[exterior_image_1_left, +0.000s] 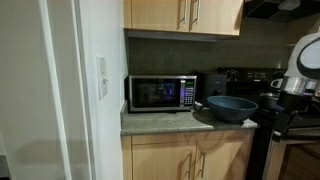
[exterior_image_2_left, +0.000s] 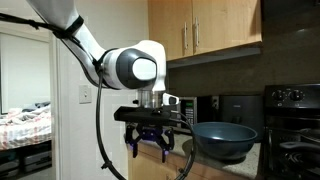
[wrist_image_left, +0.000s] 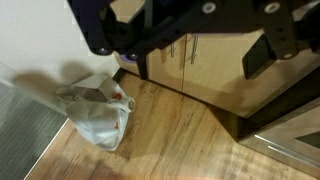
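Note:
My gripper is open, its two dark fingers wide apart with nothing between them. In the wrist view it points down at the wood floor (wrist_image_left: 170, 130) and the lower cabinet doors. From the second exterior view, the gripper (exterior_image_2_left: 150, 146) hangs in front of the counter, left of a large dark blue bowl (exterior_image_2_left: 224, 141). That bowl (exterior_image_1_left: 231, 108) stands on the counter's right end in the first exterior view, where the arm (exterior_image_1_left: 297, 92) comes in at the right edge, in front of the stove.
A microwave (exterior_image_1_left: 162, 93) stands on the counter (exterior_image_1_left: 160, 124), with a black appliance (exterior_image_1_left: 212, 85) to its right. On the stove is a pot (exterior_image_1_left: 272, 101). A white bag (wrist_image_left: 98, 112) lies on the floor. Counter space before the microwave is clear.

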